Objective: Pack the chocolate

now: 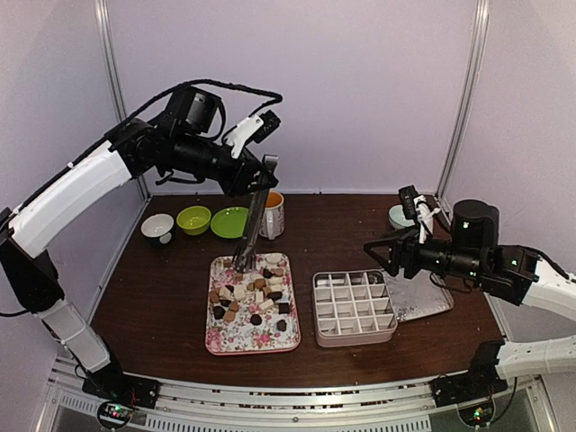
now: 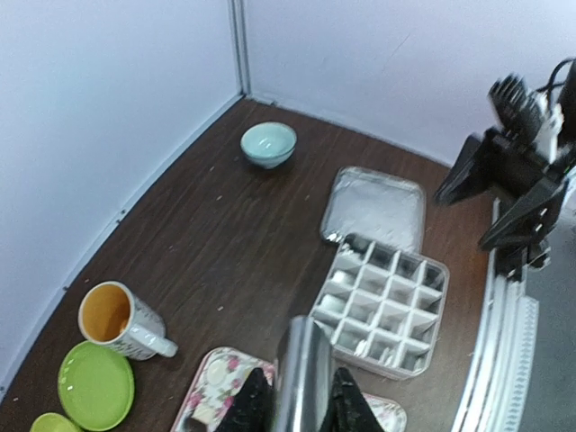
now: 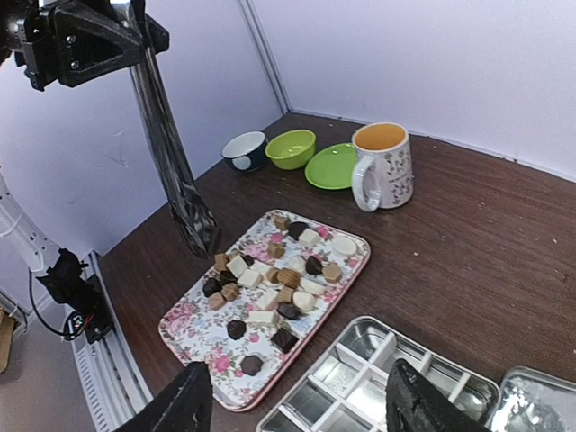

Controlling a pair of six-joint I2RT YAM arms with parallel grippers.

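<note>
My left gripper [image 1: 263, 180] is raised above the floral tray [image 1: 214, 337], shut on metal tongs [image 1: 253, 222] that hang downward; in the left wrist view their steel end [image 2: 301, 378] fills the bottom middle. The tray holds several dark, brown and white chocolates [image 3: 283, 340]. To its right sits the white compartment box [image 1: 354, 333], with no chocolates visible in it. My right gripper [image 1: 378, 254] hovers above and right of the box, its fingers apart with nothing between them.
A silver tray [image 1: 418, 297] lies right of the box. At the back are a mug [image 1: 273, 214], green plate [image 1: 229, 222], green bowl [image 1: 194, 219], white bowl [image 1: 157, 228] and pale cyan bowl [image 2: 268, 144]. The middle back of the table is clear.
</note>
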